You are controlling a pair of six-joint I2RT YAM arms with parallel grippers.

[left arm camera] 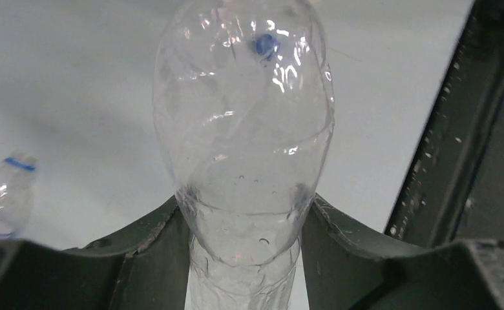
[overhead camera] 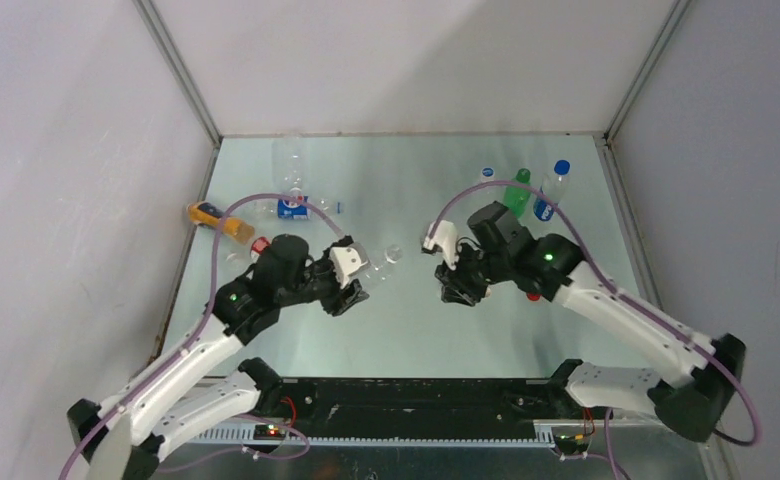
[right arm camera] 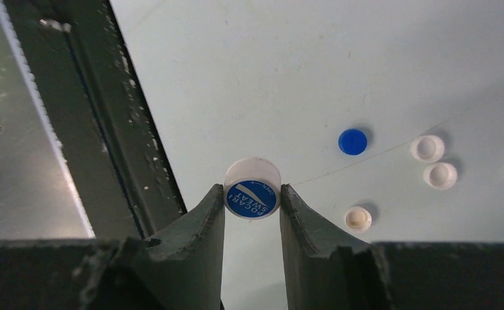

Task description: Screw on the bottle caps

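A clear, uncapped-looking plastic bottle (left arm camera: 243, 129) is held by my left gripper, shut on it; in the top view it rises up-right from that gripper (overhead camera: 344, 290). My right gripper, shut on a white cap with a blue Pocari Sweat top (right arm camera: 251, 199), hangs to the right of the bottle, apart from it, in the top view (overhead camera: 461, 290). In the right wrist view a blue cap (right arm camera: 352, 141) and several white caps (right arm camera: 427, 148) lie on the table below.
Bottles lie at the left, among them an orange one (overhead camera: 221, 222) and a Pepsi one (overhead camera: 293, 207). Capped bottles stand at the back right, including a green one (overhead camera: 516, 195). The table's front edge borders a dark rail (overhead camera: 416, 400). The back middle is clear.
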